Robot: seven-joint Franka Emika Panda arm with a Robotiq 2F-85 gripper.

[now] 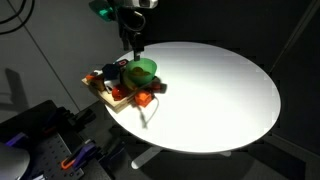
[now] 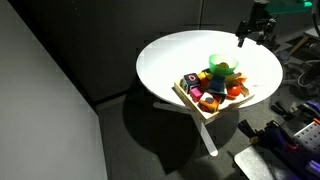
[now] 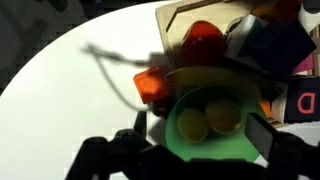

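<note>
Above the table, near the green bowl (image 1: pixel 143 68), hangs my gripper (image 1: pixel 133 50), open with nothing between its fingers. From the wrist, the bowl (image 3: pixel 211 124) lies below and partly between the fingers, its lower edge hidden by them. Two round, yellowish-brown items (image 3: pixel 222 117) rest in it. Beside the bowl stands a wooden tray (image 2: pixel 195 111) filled with toys and blocks, among them a red rounded object (image 3: pixel 202 44) and a dark blue block (image 3: pixel 283 46). An orange-red block (image 3: pixel 152 84) sits on the table outside the tray.
The round white table (image 1: pixel 205 100) has wide free room away from the tray. A small dark red object (image 1: pixel 159 87) lies near the bowl. Around the table's edge is dark floor.
</note>
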